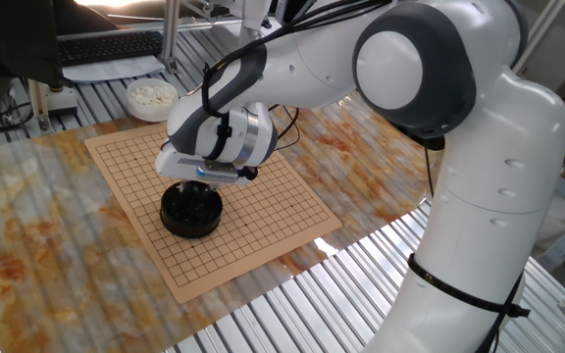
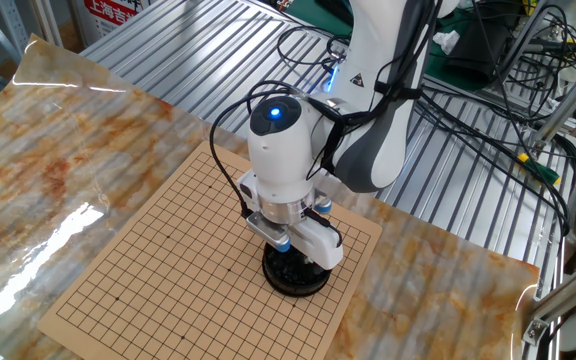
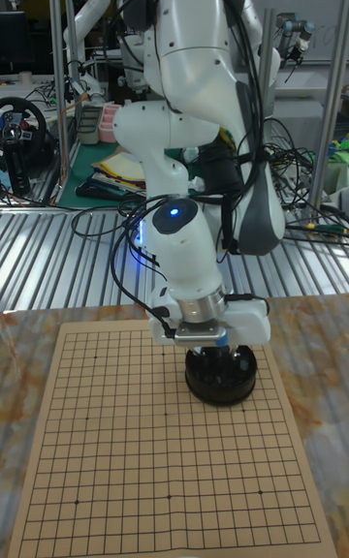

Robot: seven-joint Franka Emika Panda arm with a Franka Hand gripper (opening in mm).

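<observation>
A round black bowl [image 1: 190, 212] of dark pieces stands on the gridded tan board [image 1: 263, 221]. My gripper [image 1: 194, 188] points down over the bowl, fingertips at its mouth. In exterior view 1 the fingers are spread wide apart, but their tips are hard to make out against the dark contents. Exterior view 2 shows the hand covering the far part of the bowl [image 2: 296, 287]. From the front, in exterior view 3, the hand is right above the bowl [image 3: 220, 385]. Whether a piece lies between the fingers cannot be seen.
A clear bowl of white pieces [image 1: 152, 98] sits behind the board, near a keyboard [image 1: 111, 47]. Apart from the black bowl, the board is bare. Marbled table surface [image 1: 47, 226] lies free on the left. Cables [image 2: 238, 110] loop along the arm.
</observation>
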